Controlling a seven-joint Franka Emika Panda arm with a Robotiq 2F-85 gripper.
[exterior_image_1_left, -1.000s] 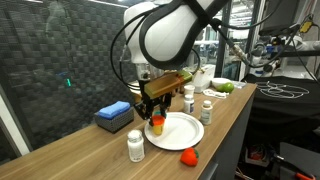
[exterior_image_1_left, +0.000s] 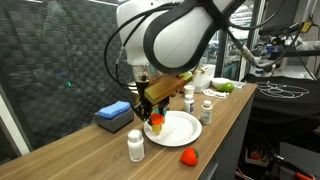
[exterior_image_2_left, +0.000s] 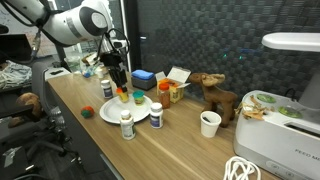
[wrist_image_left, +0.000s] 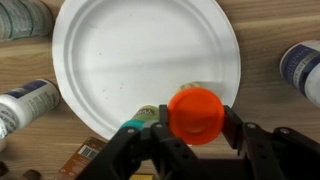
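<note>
My gripper is shut on a round orange object (wrist_image_left: 198, 114), which sits between its dark fingers in the wrist view. This orange piece (exterior_image_1_left: 157, 118) shows over the near-left part of the white plate (exterior_image_1_left: 181, 126), with something yellow just beneath it. In the second exterior view the orange object (exterior_image_2_left: 121, 90) is likewise at the fingertips above the plate (exterior_image_2_left: 98, 106). Whether the yellow part belongs to it cannot be told. A yellow-green item (wrist_image_left: 146, 114) lies by the left finger, partly hidden.
White bottles (exterior_image_2_left: 127, 124) stand near the plate. A red tomato-like object (exterior_image_1_left: 189, 156) lies near the table's front edge. A dark box with a blue cloth (exterior_image_1_left: 114, 110) is behind. Bare wood (exterior_image_1_left: 75, 158) extends to the left.
Over the last second the arm has shifted slightly and looms larger in the first exterior view. The orange object has moved only a little and stays over the plate.
</note>
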